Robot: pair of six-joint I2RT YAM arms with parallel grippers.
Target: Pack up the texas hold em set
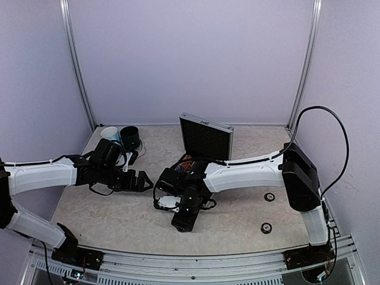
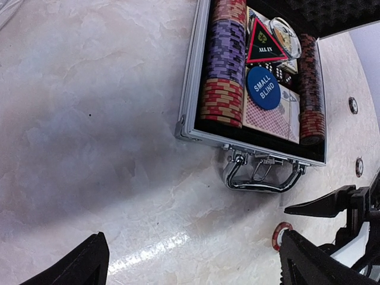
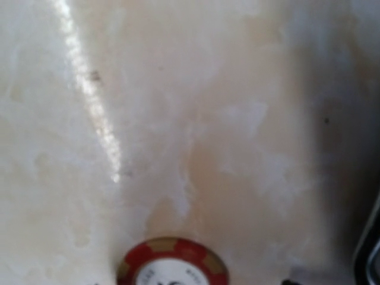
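The chip case stands open, its dark lid (image 1: 205, 139) raised at the back. Chip stacks (image 2: 224, 50), cards (image 2: 267, 116), dice, a triangular "ALL IN" marker (image 2: 265, 44) and a round blue "SMALL BLIND" disc (image 2: 263, 88) fill the case (image 2: 189, 101). On the table before its handle lies a red-rimmed chip (image 2: 279, 235). My right gripper (image 1: 184, 225) is open above this chip, hiding it from the top view; the chip (image 3: 172, 264) shows between its barely visible fingertips. Left of the case, my left gripper (image 1: 145, 181) hangs open and empty.
Two dark chips lie apart at the right, one farther back (image 1: 269, 196) and one nearer (image 1: 266, 228). A light mug (image 1: 110, 133) and a black mug (image 1: 129, 136) stand at the back left. The table's front left is clear.
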